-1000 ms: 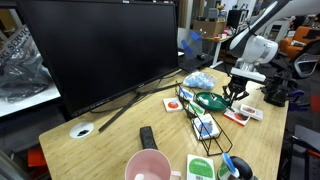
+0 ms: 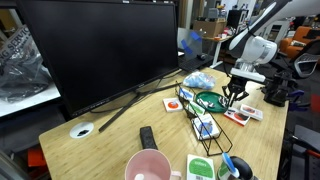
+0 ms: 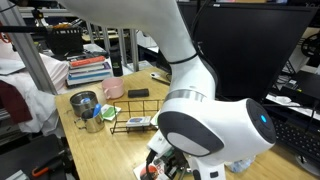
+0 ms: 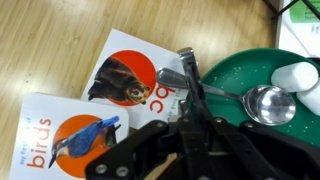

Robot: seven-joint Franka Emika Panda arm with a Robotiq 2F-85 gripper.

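Observation:
A metal spoon (image 4: 266,104) shows in the wrist view. Its bowl is over the green plate (image 4: 228,75), while its handle runs left under another metal utensil and past the plate's edge. My gripper is shut on another metal utensil that crosses the spoon's handle; the exact contact is partly hidden. Whether the spoon still rests on the plate I cannot tell. In exterior view 1, the gripper (image 2: 229,101) is low at the right side of the green plate (image 2: 209,102). The arm hides most of this spot in exterior view 2.
White objects (image 4: 294,77) sit on the plate's right part. Beside it lie a bird card (image 4: 70,140) and another picture card (image 4: 130,75). A wire rack (image 2: 205,122) stands nearby, with a pink mug (image 2: 150,164) farther off. The monitor (image 2: 105,48) bounds the back.

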